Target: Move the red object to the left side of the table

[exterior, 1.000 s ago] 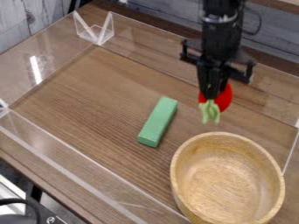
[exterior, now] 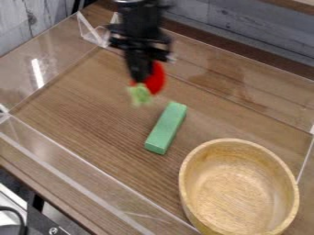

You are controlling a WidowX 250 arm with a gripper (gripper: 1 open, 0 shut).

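Note:
A red object (exterior: 154, 79) with a pale green tip hangs above the middle of the wooden table (exterior: 86, 110), blurred by motion. My gripper (exterior: 145, 72) is shut on it, coming down from the top of the view. The dark arm hides part of the red object, and the fingers are too blurred to make out separately.
A green block (exterior: 166, 128) lies on the table in front of the gripper. At the lower right stands a round tan bowl (exterior: 194, 188). A clear wire-like stand (exterior: 98, 35) is at the back left. The table's left half is otherwise bare.
My gripper has swung left with the red object, from above the table's right side to near the middle. The green block and the bowl have not moved.

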